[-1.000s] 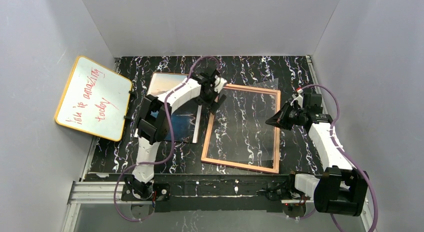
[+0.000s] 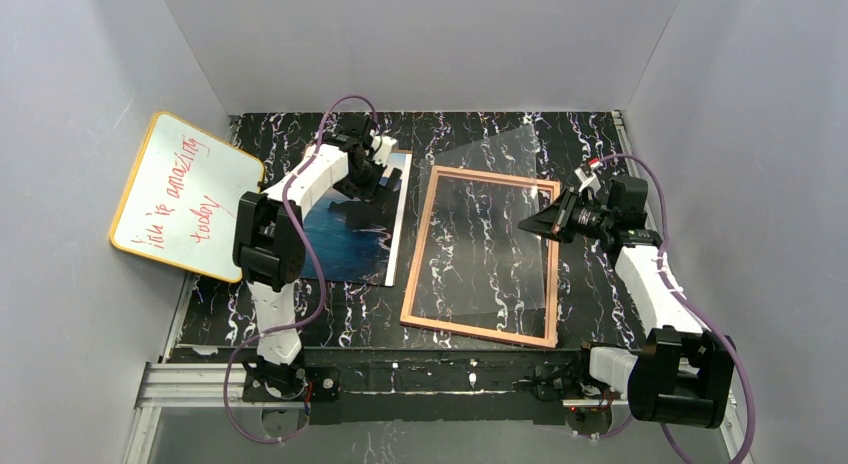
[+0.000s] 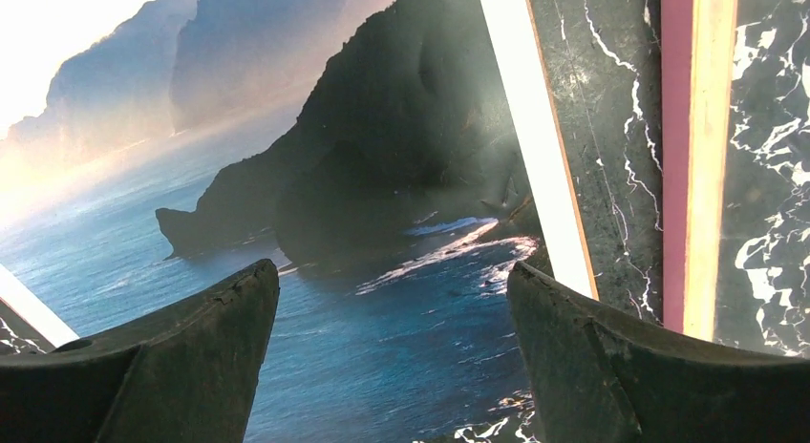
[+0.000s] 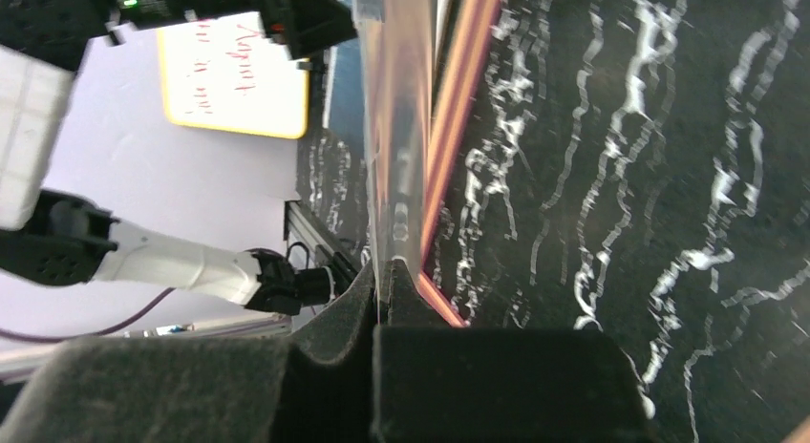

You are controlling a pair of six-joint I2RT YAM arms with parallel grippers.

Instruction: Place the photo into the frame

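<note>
The seascape photo (image 2: pixel 345 244), white along its edge, lies on the table's left half, and fills much of the left wrist view (image 3: pixel 382 338). Above its upper part hovers my left gripper (image 2: pixel 372 192), fingers well apart with nothing between them. To the right lies the empty wooden frame (image 2: pixel 425 254). A clear sheet (image 2: pixel 490 244) is over the frame opening, tilted, its far corner sticking out past the frame's top bar. My right gripper (image 2: pixel 533 227) is shut on the sheet's right side; the right wrist view shows the sheet (image 4: pixel 396 166) rising from its fingertips.
A whiteboard (image 2: pixel 185 199) with red writing leans at the left wall. Dark marbled table (image 2: pixel 595 294) is bare to the right of the wooden frame, and a narrow strip separates photo and frame. Grey walls close in the back and sides.
The left arm has swung leftward, from the gap by the wooden frame to above the photo. My right gripper has shifted slightly left, and the clear sheet has moved left with it.
</note>
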